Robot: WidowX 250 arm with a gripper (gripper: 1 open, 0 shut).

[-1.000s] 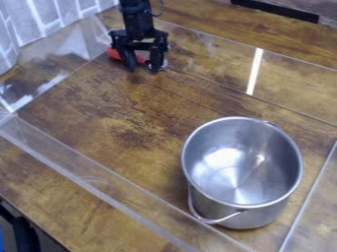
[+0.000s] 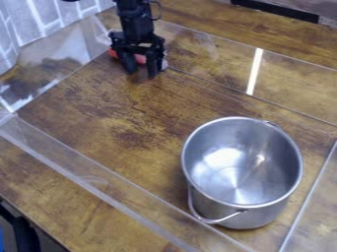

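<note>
The black gripper [image 2: 137, 57] hangs at the top of the camera view, low over a small red object [image 2: 118, 53] near the back left corner of the clear-walled surface. The red object is partly hidden by the gripper's fingers, and whether they are open or closed on it cannot be made out. A large steel pot [image 2: 239, 169] with a wire handle stands at the front right, well apart from the gripper.
Transparent walls edge the wooden work surface [image 2: 105, 138] on the left, front and back. The middle and left of the surface are clear. A white strip [image 2: 255, 71] lies at the back right.
The gripper has shifted very slightly at the back of the surface; the pot has not moved.
</note>
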